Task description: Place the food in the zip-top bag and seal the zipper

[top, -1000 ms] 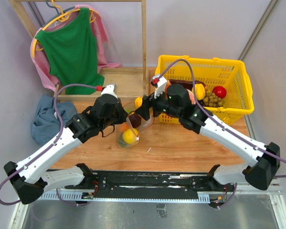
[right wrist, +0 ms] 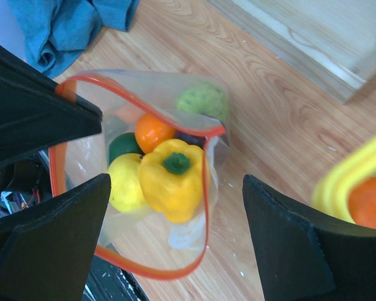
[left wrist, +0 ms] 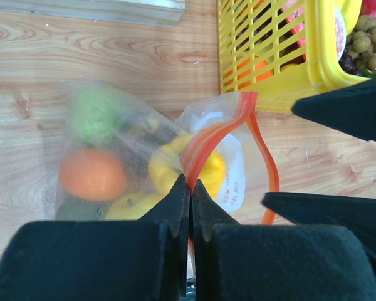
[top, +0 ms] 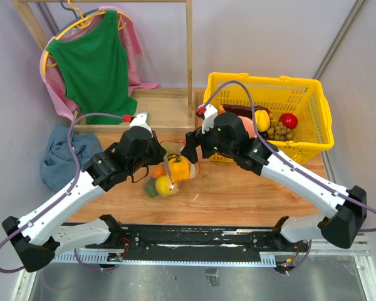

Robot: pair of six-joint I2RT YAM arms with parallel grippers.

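The clear zip top bag (right wrist: 187, 266) with its orange rim lies on the table, mouth gaping toward the right arm. Inside it are a yellow bell pepper (right wrist: 173, 182), a lemon-yellow fruit (right wrist: 126, 182), an orange (right wrist: 153, 132) and green produce (right wrist: 203, 100). My left gripper is shut on the bag's rim, pinching one edge of the mouth. Just outside the mouth, my right gripper stands open with its fingers (left wrist: 326, 207) spread and nothing between them. The bag's far end is blurred through the plastic.
A yellow basket (top: 263, 84) at the back right holds an eggplant, another yellow pepper (top: 262, 120), a red tomato (top: 288, 120) and grapes. Behind the bag stands a wooden rack (top: 160, 103) with clothes. Blue cloth (top: 72, 160) lies at left. Front right table is bare.
The yellow pepper was at the right gripper by the bag's mouth; now it sits inside the bag. The right gripper moved down, let go and is still at the bag's mouth. The left arm has barely moved.
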